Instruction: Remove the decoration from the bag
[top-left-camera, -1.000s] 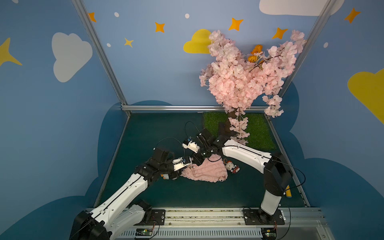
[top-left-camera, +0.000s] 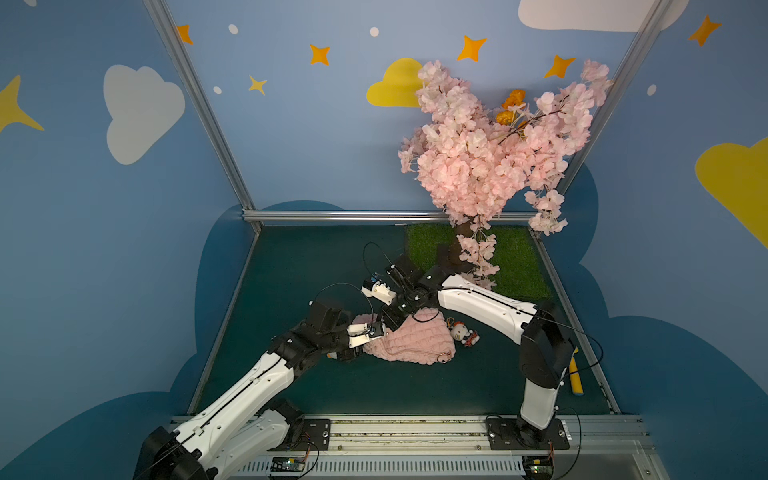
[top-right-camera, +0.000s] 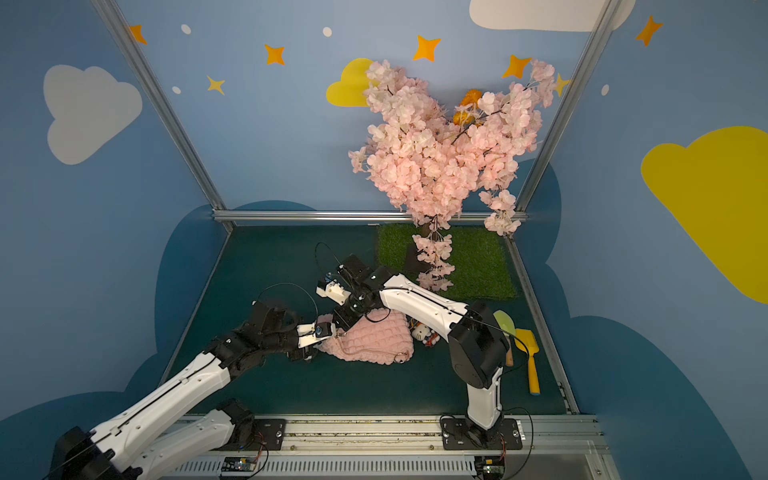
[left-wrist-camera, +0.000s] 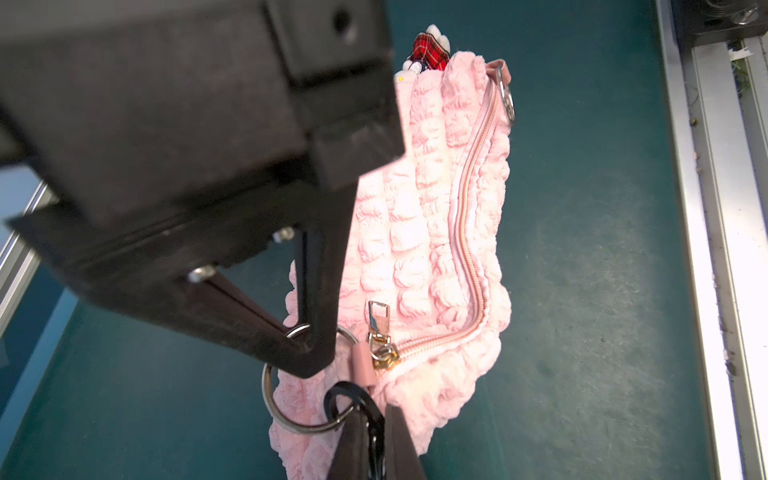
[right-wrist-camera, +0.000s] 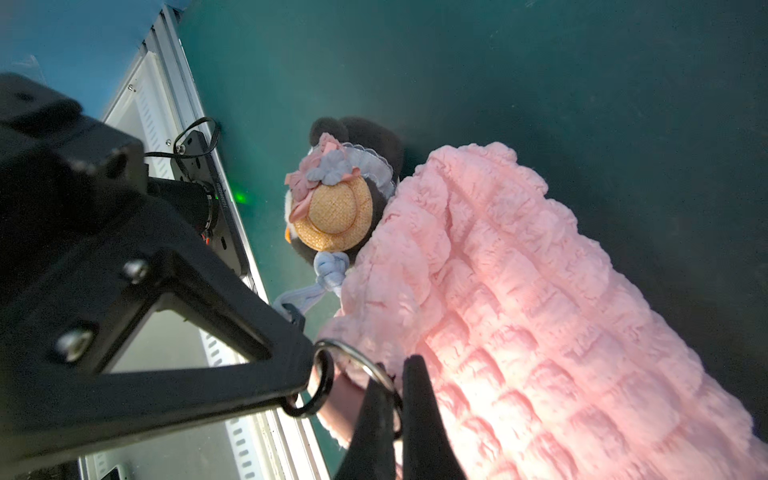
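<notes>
A pink puffy bag (top-left-camera: 412, 342) lies on the dark green table, its zipper showing in the left wrist view. At its left end a silver ring (left-wrist-camera: 274, 400) hangs on a pink tab. A black clasp (left-wrist-camera: 344, 389) is looped through this ring, and my left gripper is shut on the clasp. The plush decoration (right-wrist-camera: 336, 208), with straw hat and light-blue strap (right-wrist-camera: 300, 298), lies beside the bag. My right gripper is shut, with the silver ring's thin wire passing between its fingertips. The two grippers almost touch, and hide the ring from above.
A small white-and-red plush doll (top-left-camera: 464, 333) sits at the bag's right end. A yellow spatula (top-right-camera: 529, 360) and a green one (top-right-camera: 505, 324) lie at the right. The blossom tree (top-left-camera: 480, 152) stands on grass behind. The table's left is clear.
My left gripper has shifted slightly toward the front. The right arm has moved a little left. The bag has hardly moved.
</notes>
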